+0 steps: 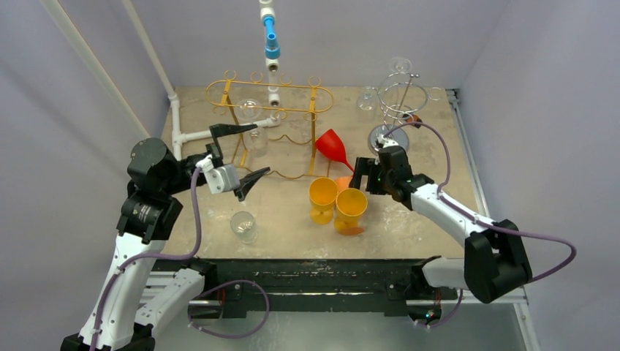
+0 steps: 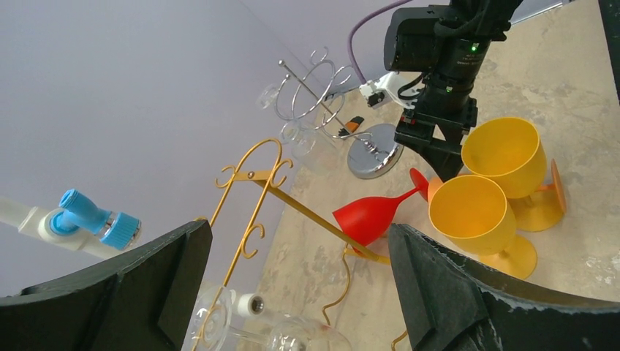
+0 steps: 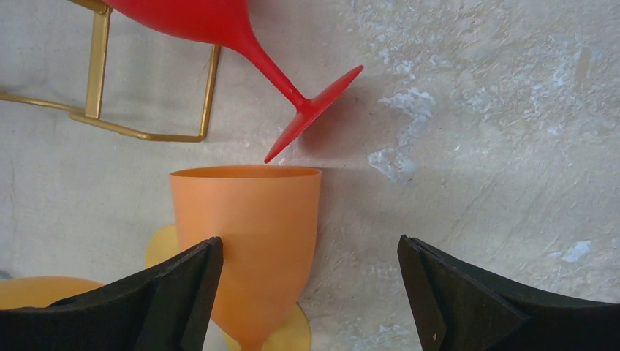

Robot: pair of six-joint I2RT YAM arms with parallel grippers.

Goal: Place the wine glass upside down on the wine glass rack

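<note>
My left gripper [image 1: 261, 150] stands open in front of the gold rack [image 1: 296, 110], with nothing held. A clear glass [image 1: 250, 111] hangs upside down at that rack's left end. My open right gripper [image 1: 358, 174] is low over the table beside the red glass [image 1: 331, 145], which lies on its side. In the right wrist view, an orange glass [image 3: 248, 219] lies partly behind the left fingertip; whether they touch, I cannot tell. Two yellow glasses [image 1: 323, 191] [image 1: 352, 203] stand upright in front of it. Another clear glass [image 1: 243, 225] is at the front left.
A silver rack [image 1: 402, 91] with clear glasses hanging on it stands at the back right, on a round base [image 1: 387, 139]. White pipe [image 1: 196, 136] and a blue-fitted pipe [image 1: 271, 44] are behind the gold rack. The table's right front is clear.
</note>
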